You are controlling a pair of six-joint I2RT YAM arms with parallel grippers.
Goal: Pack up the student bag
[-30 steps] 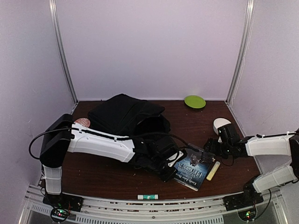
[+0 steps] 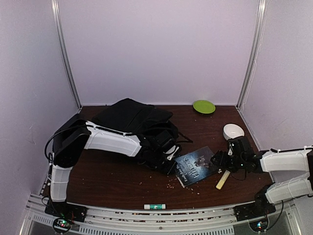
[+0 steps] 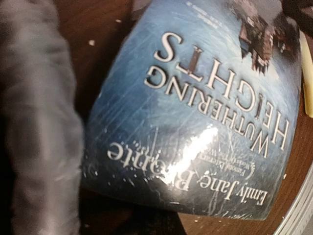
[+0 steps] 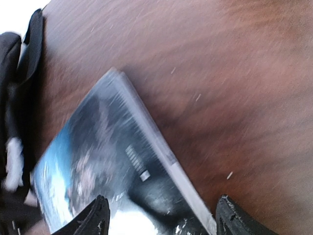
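The black student bag (image 2: 129, 115) lies at the back left, partly covered by my left arm. A blue "Wuthering Heights" book (image 2: 198, 165) lies on the table between the two grippers, its cover looking bowed in the left wrist view. My left gripper (image 2: 171, 165) is shut at the book's left edge; whether that edge is pinched cannot be told. Over the book's right end, my right gripper stands open, with the book's edge (image 4: 171, 166) running between its fingertips.
At the right stand a white bowl (image 2: 233, 131) and, in front, a pale yellow stick (image 2: 223, 179). A green plate (image 2: 204, 106) is at the back. A green-and-white tube (image 2: 154, 206) lies along the front edge. Small crumbs dot the front middle.
The book has turned and shifted left and back, exposing more of its cover. My left gripper has drawn back leftward. My right gripper has moved slightly left and toward the front.
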